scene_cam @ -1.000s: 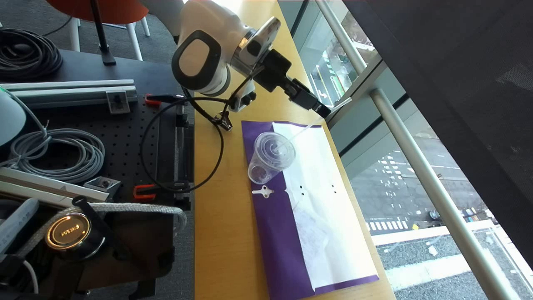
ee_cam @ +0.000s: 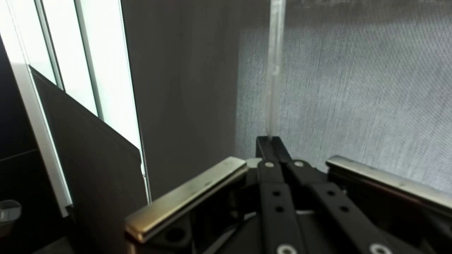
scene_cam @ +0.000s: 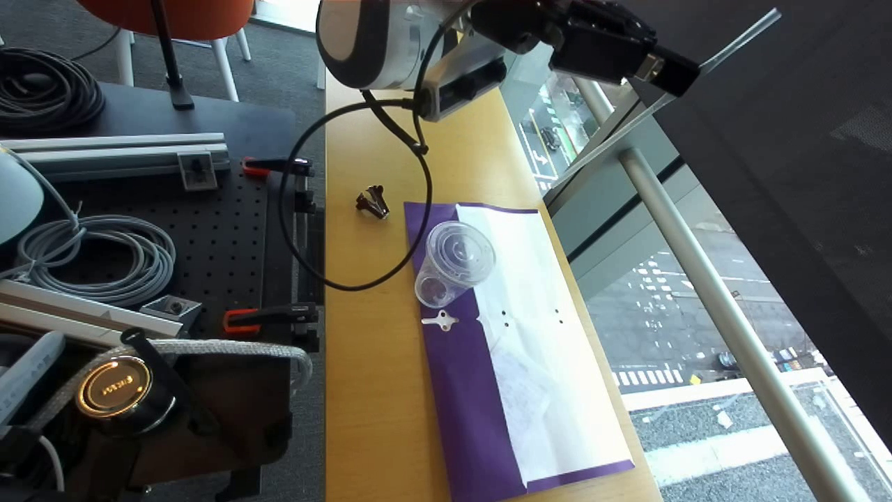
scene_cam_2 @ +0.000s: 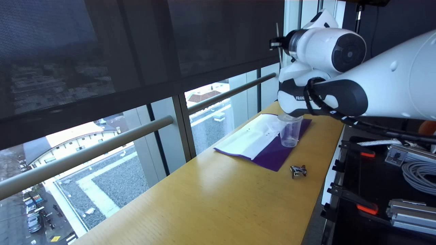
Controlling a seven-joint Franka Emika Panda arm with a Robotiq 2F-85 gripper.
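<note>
High above the table, my gripper (scene_cam: 692, 77) is shut on a thin clear straw (scene_cam: 744, 37), which sticks out on both sides of the fingertips. In the wrist view the closed fingers (ee_cam: 266, 148) meet at the straw (ee_cam: 275, 50), which runs up from the tips. Well below and apart from it, a clear plastic cup (scene_cam: 439, 280) with a flat lid (scene_cam: 461, 251) stands upright on the purple and white folder. The same cup (scene_cam_2: 290, 132) shows partly behind the arm in the other exterior view; no straw is in it.
A staple remover (scene_cam: 373, 202) and a small silver key-shaped piece (scene_cam: 440, 321) lie near the cup. The folder (scene_cam: 456, 401) covers only a small part of the table. A window rail (scene_cam: 711, 276) and dark blind (scene_cam: 803, 209) border one side; a black pegboard (scene_cam: 226, 242) the other.
The arm has risen and swung toward the blind. The straw has gone up with my gripper, and its lower end, earlier over the cup lid, is now clear of the cup. The cup looks unmoved.
</note>
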